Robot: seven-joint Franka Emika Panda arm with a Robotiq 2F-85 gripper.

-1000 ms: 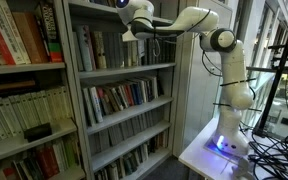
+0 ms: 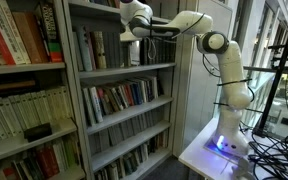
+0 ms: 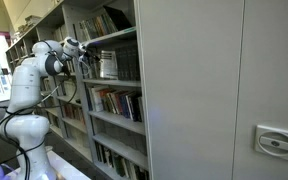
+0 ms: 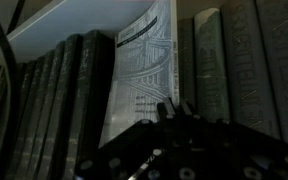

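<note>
A thin pale booklet (image 4: pixel 142 75) with a printed line pattern stands between dark books in the wrist view. At its lower right edge, my gripper is shut on it, though the dark fingers hide most of the contact. In exterior view 1 the arm's end and gripper (image 2: pixel 132 20) are high at the upper shelf, too small to make out the fingers. A pale patch (image 2: pixel 127 37) below them looks like the booklet. Exterior view 2 shows the arm's end (image 3: pixel 74 47) by the upper shelf, with a light upright piece (image 3: pixel 108 66) among the books.
Dark bound volumes (image 4: pixel 69 95) stand left of the booklet, and more lettered spines (image 4: pixel 249 60) are close on its right. A shelf board (image 2: pixel 124 72) runs below the upper row. The white table (image 2: pixel 209 155) by the arm's base looks largely bare.
The arm's end has shifted slightly at the upper shelf, and its wrist is turned a little differently. The books on the lower shelves look unchanged.
</note>
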